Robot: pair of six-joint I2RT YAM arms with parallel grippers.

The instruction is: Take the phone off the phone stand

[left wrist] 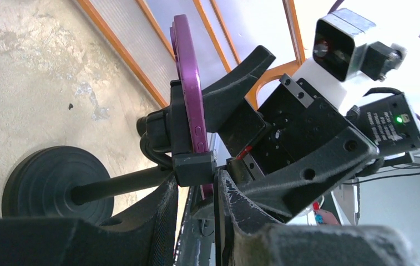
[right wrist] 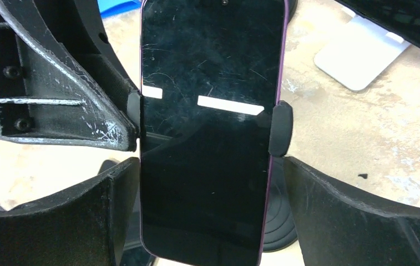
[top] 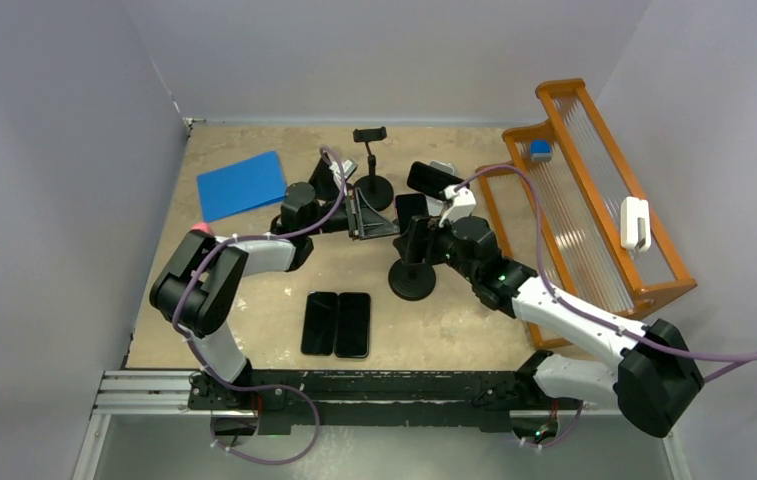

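A black-faced phone with a purple edge (left wrist: 192,83) stands upright in the clamp (left wrist: 194,169) of a black stand with a round base (top: 412,280). In the right wrist view the phone (right wrist: 205,183) fills the middle, with clamp pads on both its sides. My right gripper is open, one finger on each side of the phone's lower part. From the left, my left gripper reaches the clamp's end; its fingers are part open with a narrow gap. Whether both touch the clamp cannot be told. The phone's back is partly hidden by the clamp.
Two phones (top: 336,324) lie side by side at the front. Behind stand another black stand (top: 374,190) and a tilted phone (top: 434,180). A blue sheet (top: 241,186) lies back left. The wooden rack (top: 594,200) borders the right.
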